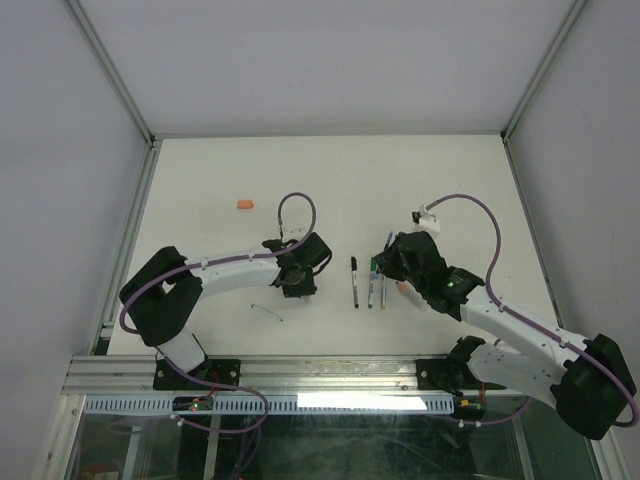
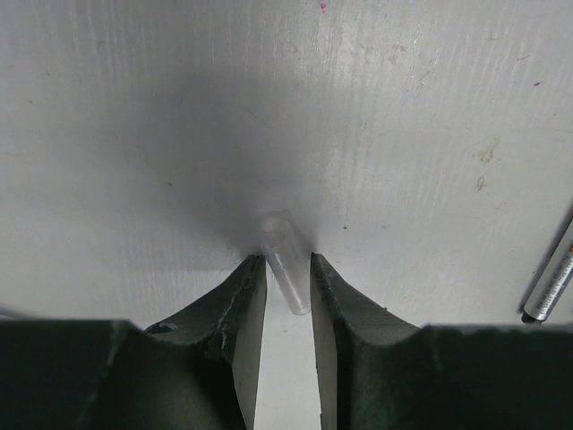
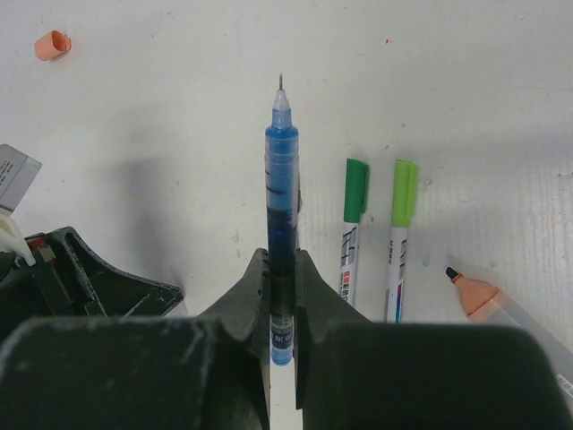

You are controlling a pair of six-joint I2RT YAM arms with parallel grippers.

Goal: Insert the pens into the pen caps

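In the left wrist view a small clear pen cap [image 2: 291, 285] lies on the white table, slightly tilted in the picture. My left gripper is part open right over it, one fingertip on either side and gaps still showing. A blue pen [image 3: 282, 166] is clamped by my right gripper, its thin metal tip bare and pointing away from the fingers. The top view shows the right gripper above the table, right of centre. There the left arm mostly hides the clear cap.
Beside the right gripper lie a dark green-capped marker [image 3: 356, 190], a light green-capped marker [image 3: 405, 193] and an orange-tipped marker [image 3: 477, 294]. A black marker [image 1: 354, 283] lies between the arms, a thin stick [image 1: 267, 312] at front left. An orange piece [image 1: 245, 204] sits farther back; the rear table is clear.
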